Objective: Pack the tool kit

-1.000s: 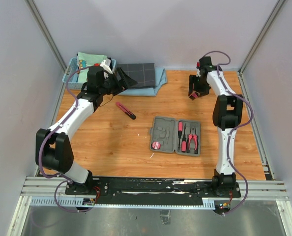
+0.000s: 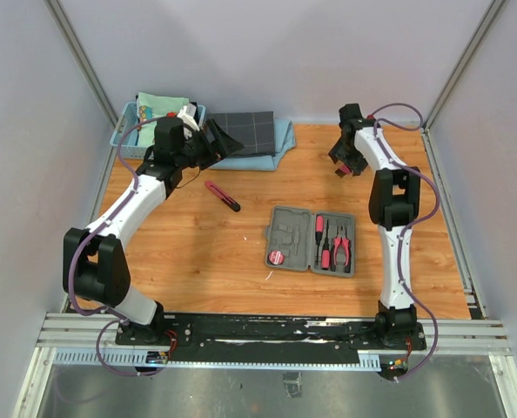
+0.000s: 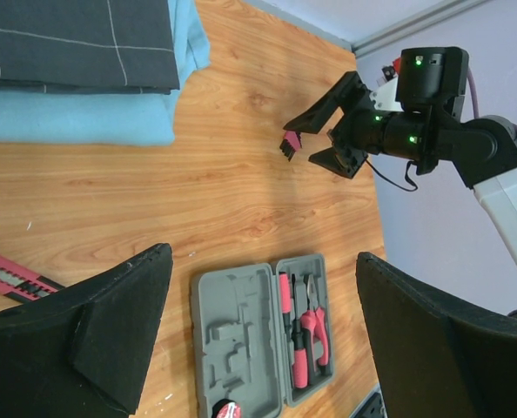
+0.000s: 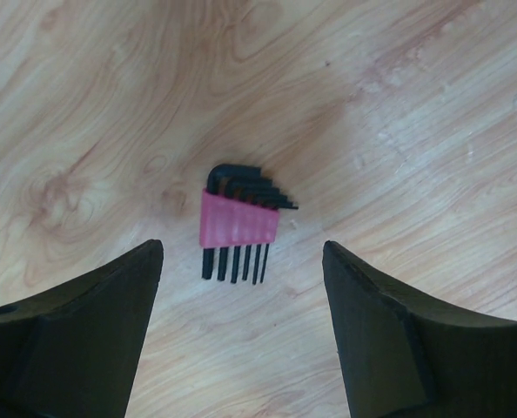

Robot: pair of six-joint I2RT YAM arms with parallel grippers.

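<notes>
In the right wrist view a hex key set (image 4: 239,219) with a pink holder lies on the wood, just beyond and between the fingers of my open right gripper. The grey tool case (image 2: 285,228) lies unfolded at the table's middle. Its right half holds screwdrivers (image 2: 318,228) and red pliers (image 2: 342,248); a round red-and-white tape measure (image 2: 277,258) sits in the left half. A red utility knife (image 2: 222,195) rests left of the case. My left gripper hangs apart from these, its fingers spread and empty.
Folded dark and light-blue cloths (image 2: 263,163) lie at the back, beside a blue basket (image 2: 126,152) with cloth items in it. Bare wood lies between the case and the hex keys. The right arm runs along the table's right side.
My right arm has swung slightly left, and its gripper has turned over the hex key set. The left arm looks unmoved.
</notes>
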